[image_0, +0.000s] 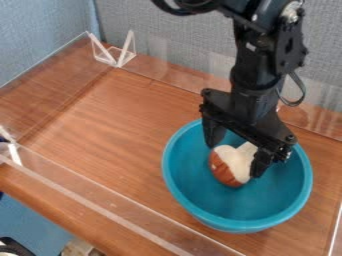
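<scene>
My black gripper (246, 140) reaches down from the top right into a teal bowl (201, 203) on the wooden table, its fingers spread open on either side of a small red and white object (230, 172). The object lies in the bowl, partly hidden under the gripper, and I cannot tell whether the fingers touch it.
The wooden table (94, 135) is clear to the left of the bowl. A clear plastic bracket (114, 55) sits at the back left near the wall. The table's left edge runs along the lower left.
</scene>
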